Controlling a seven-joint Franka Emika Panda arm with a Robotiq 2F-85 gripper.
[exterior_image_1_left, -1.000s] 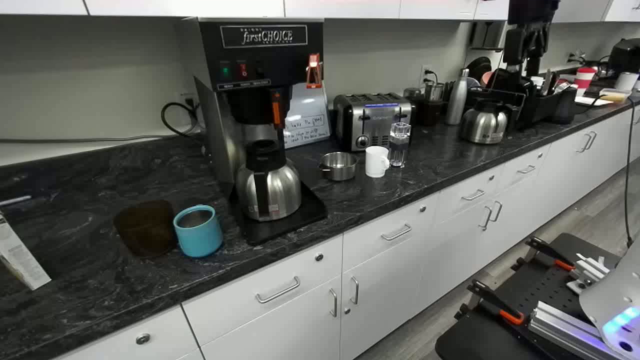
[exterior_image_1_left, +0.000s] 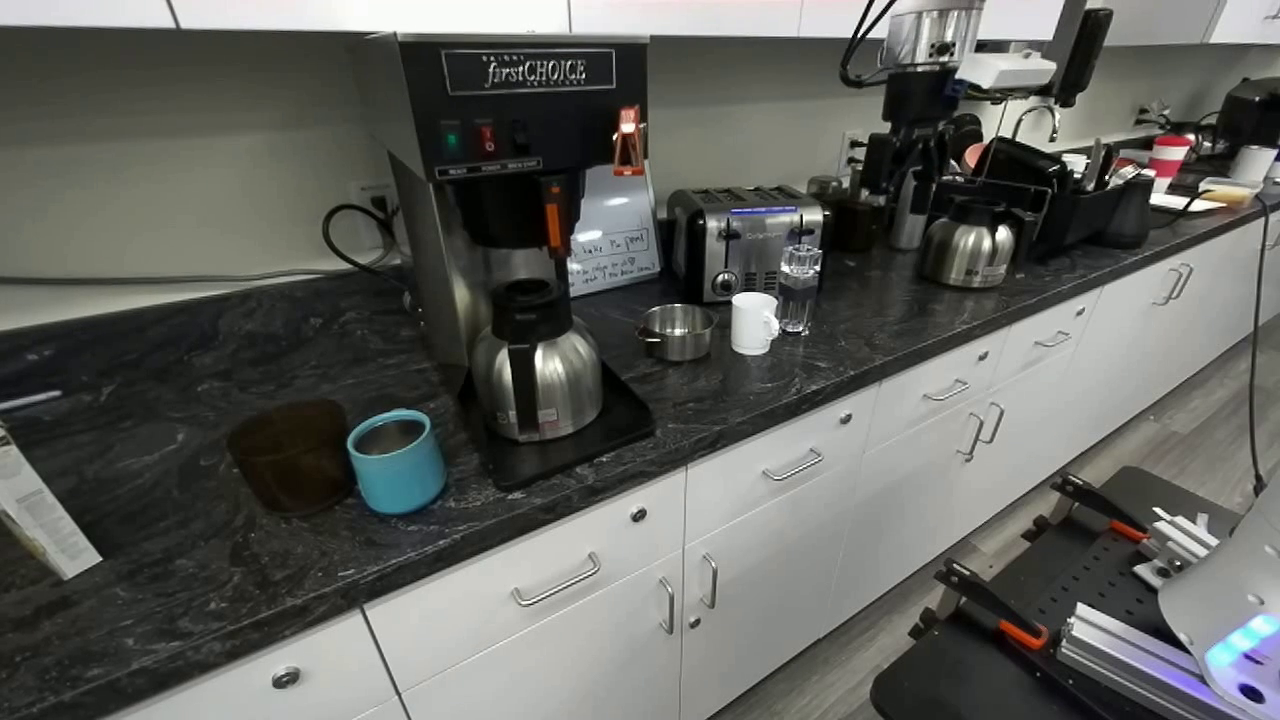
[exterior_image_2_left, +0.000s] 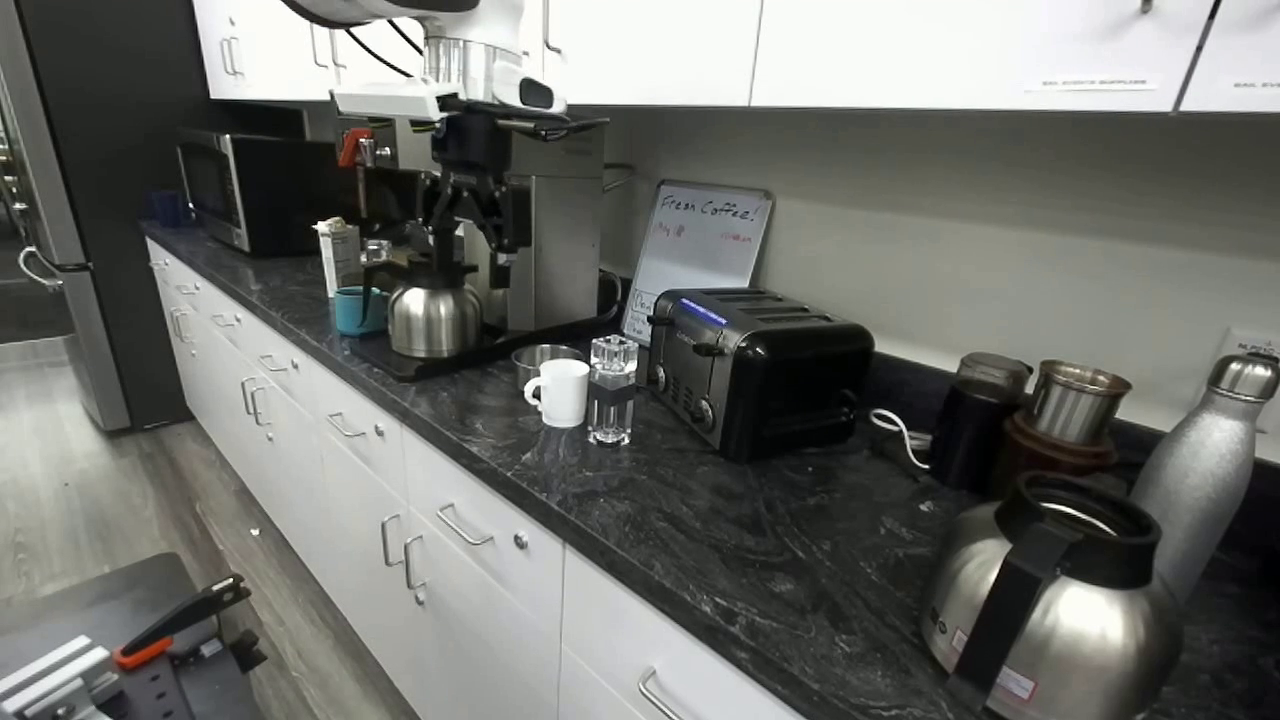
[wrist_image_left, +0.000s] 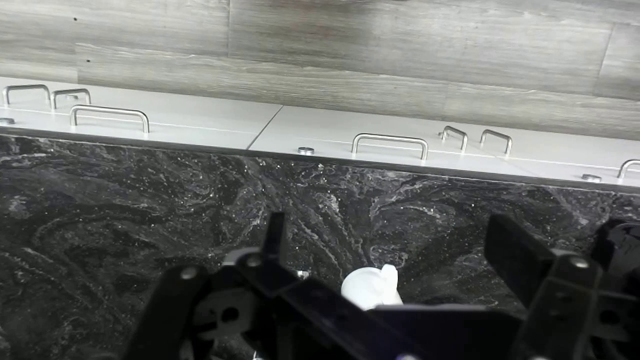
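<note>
My gripper is open, its two black fingers (wrist_image_left: 277, 237) wide apart over the dark counter, nothing between them. A white mug (wrist_image_left: 363, 287) shows below, partly hidden behind the gripper's linkage. In exterior view 1 the gripper (exterior_image_1_left: 896, 198) hangs in the air towards the right, in front of a silver bottle. The white mug (exterior_image_1_left: 753, 323) stands upright on the counter, beside a clear grinder (exterior_image_1_left: 799, 290) and a small steel bowl (exterior_image_1_left: 678, 332). Exterior view 2 has the gripper (exterior_image_2_left: 477, 246) overlapping the coffee machine and carafe; the depth gap is hard to judge.
A coffee machine (exterior_image_1_left: 402, 216) with a steel carafe (exterior_image_1_left: 564, 384) stands left of the bowl. The turquoise mug (exterior_image_1_left: 399, 474) sits further left. A toaster (exterior_image_1_left: 746, 246) stands behind the white mug; a second carafe (exterior_image_1_left: 967, 250) and a dish rack lie right. The counter's front strip is clear.
In exterior view 1 the arm and gripper have moved left and somewhat lower, from over the dish rack to in front of the silver bottle. The objects on the counter look unmoved.
</note>
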